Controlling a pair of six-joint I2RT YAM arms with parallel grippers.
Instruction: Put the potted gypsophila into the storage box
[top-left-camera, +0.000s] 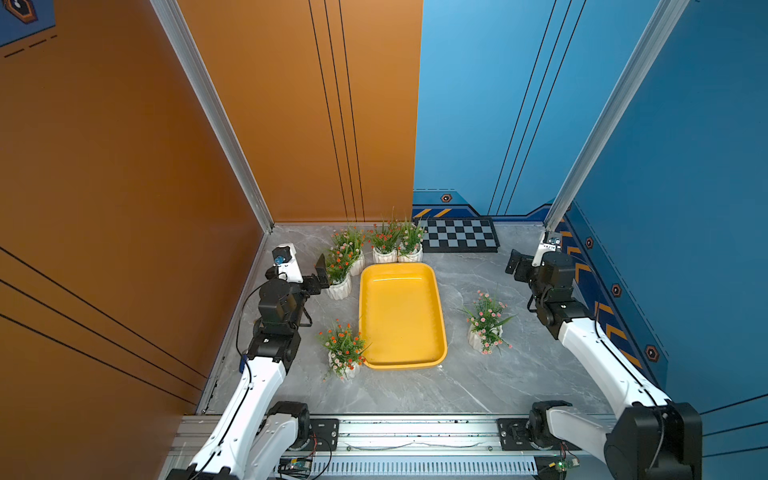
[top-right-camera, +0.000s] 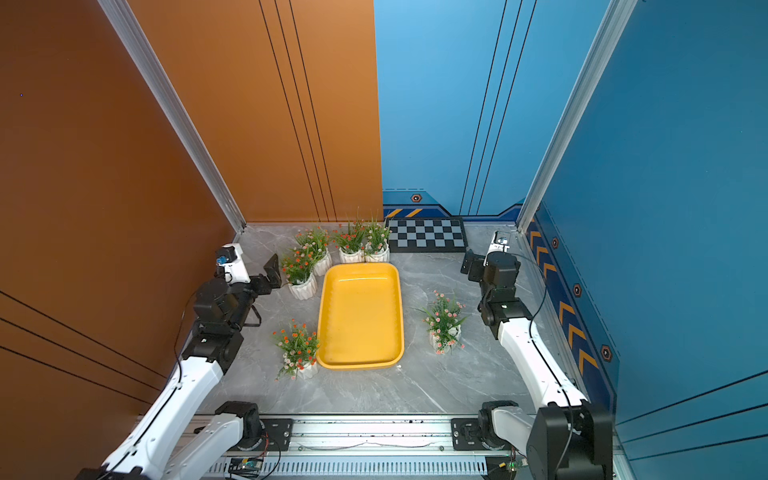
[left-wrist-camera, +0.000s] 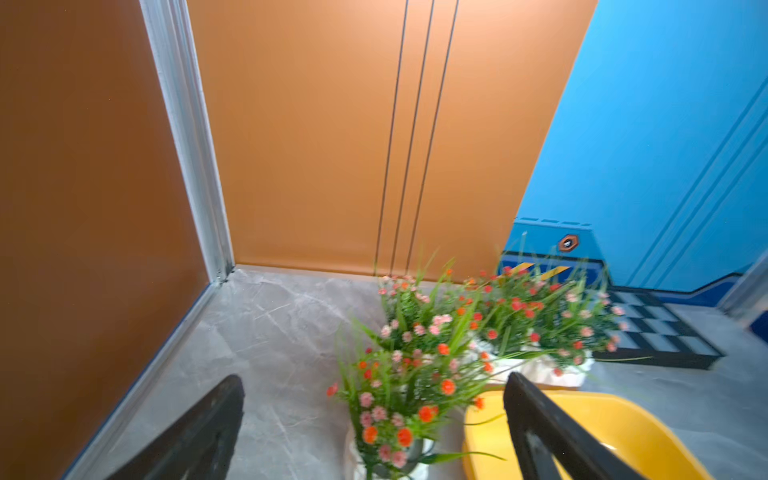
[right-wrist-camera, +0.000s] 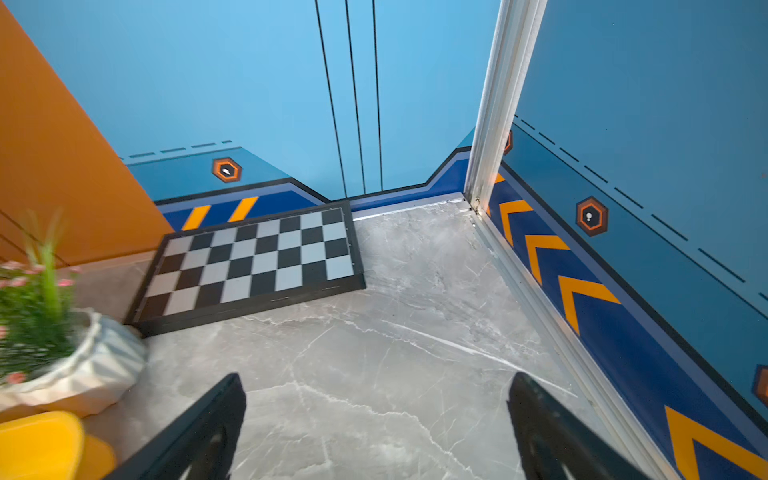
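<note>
An empty yellow box (top-left-camera: 401, 316) lies mid-table. Potted flowers in white pots stand around it: a cluster at back left (top-left-camera: 339, 276), one at front left (top-left-camera: 345, 352) with orange blooms, one right (top-left-camera: 486, 324) with pink blooms. My left gripper is open, raised left of the box, facing the back-left flowers (left-wrist-camera: 416, 384). My right gripper is open, raised to the right, above and behind the pink pot, nothing between its fingers.
A checkered board (right-wrist-camera: 248, 260) lies against the back wall. The table (right-wrist-camera: 416, 368) is clear at back right. Walls and metal corner rails bound the sides (top-right-camera: 552, 160).
</note>
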